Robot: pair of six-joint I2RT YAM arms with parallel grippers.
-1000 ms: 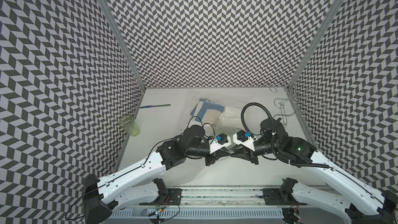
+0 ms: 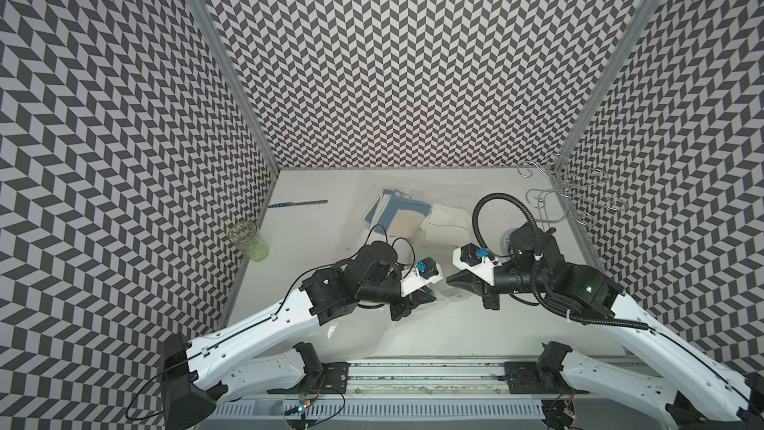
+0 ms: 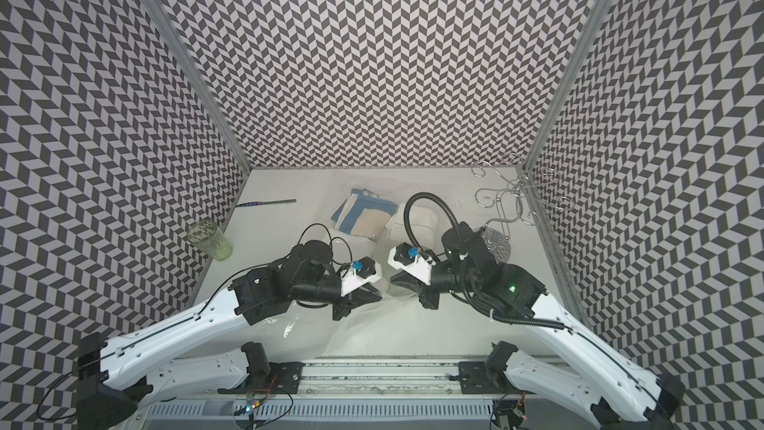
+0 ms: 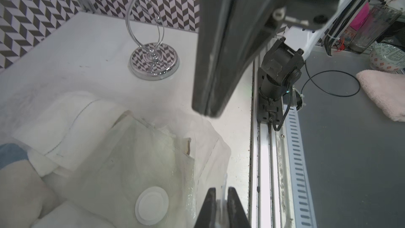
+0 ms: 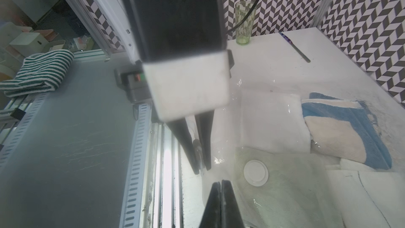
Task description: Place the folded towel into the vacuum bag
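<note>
Several folded towels lie mid-table under and around the clear vacuum bag (image 5: 219, 143): a blue-and-beige one (image 2: 402, 213), a white one with a stitched line (image 4: 80, 122), a grey-green one (image 5: 295, 190) and a plain white one (image 5: 274, 122). The bag's round white valve (image 4: 151, 205) sits over the grey-green towel. Towards the front edge, my left gripper stands partly open, with clear film showing in the narrow gap between its fingers. My right gripper is shut, nothing visible between its fingertips. How far each towel lies inside the bag is hard to tell.
A green glass (image 2: 248, 240) stands at the table's left side, near a thin blue-and-grey stick (image 2: 298, 204). At the right is a chrome wire stand (image 2: 549, 195) with a round base (image 4: 154, 61). The front right table surface looks clear.
My right gripper has moved right and slightly up, away from the left one, so a gap now separates their tips. The left arm has barely shifted. The towels look unmoved.
</note>
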